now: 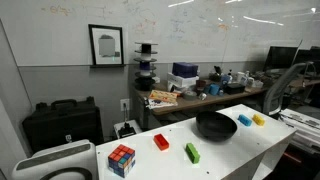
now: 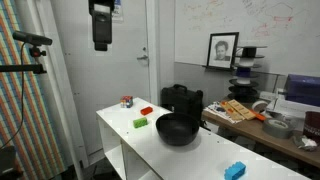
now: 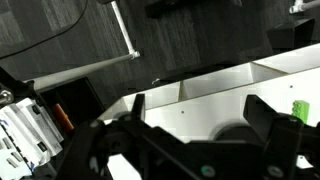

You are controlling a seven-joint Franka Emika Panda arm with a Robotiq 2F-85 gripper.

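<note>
On the white table (image 1: 240,150) a black bowl (image 1: 215,125) stands near the middle. A green block (image 1: 192,153) and a red block (image 1: 161,142) lie to its left, with a multicoloured puzzle cube (image 1: 121,160) farther left. A blue block (image 1: 244,120) and a yellow block (image 1: 258,119) are on the other side. High above the table, my gripper (image 2: 102,45) shows at the upper left of the second exterior view. In the wrist view its fingers (image 3: 138,105) are spread wide, nothing between them; the bowl (image 3: 237,132) is partly hidden behind it and the green block (image 3: 301,111) is at the right edge.
A white rounded appliance (image 1: 60,162) adjoins the table's left end. Behind it stand a black case (image 1: 63,123) and a cluttered wooden bench (image 1: 190,103). From above, the table edge (image 3: 215,90) borders dark floor (image 3: 185,45). Bare tabletop lies between bowl and blue block.
</note>
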